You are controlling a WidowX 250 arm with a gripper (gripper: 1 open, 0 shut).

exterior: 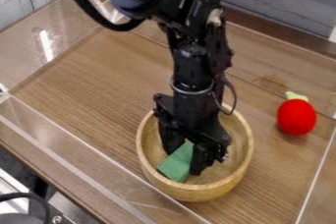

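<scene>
My black gripper (191, 141) reaches down into a cream round bowl (221, 185) in the lower middle of the view, its fingers low inside the bowl over a green object (176, 166). The gripper looks closed on the green object, though its fingertips partly hide that object and the exact contact is hard to make out.
A red tomato-like object (297, 117) with a green top lies right of the bowl. The wooden table (92, 85) is clear to the left and behind. A pale wall runs along the back, and a dark cable (27, 196) is at the bottom left corner.
</scene>
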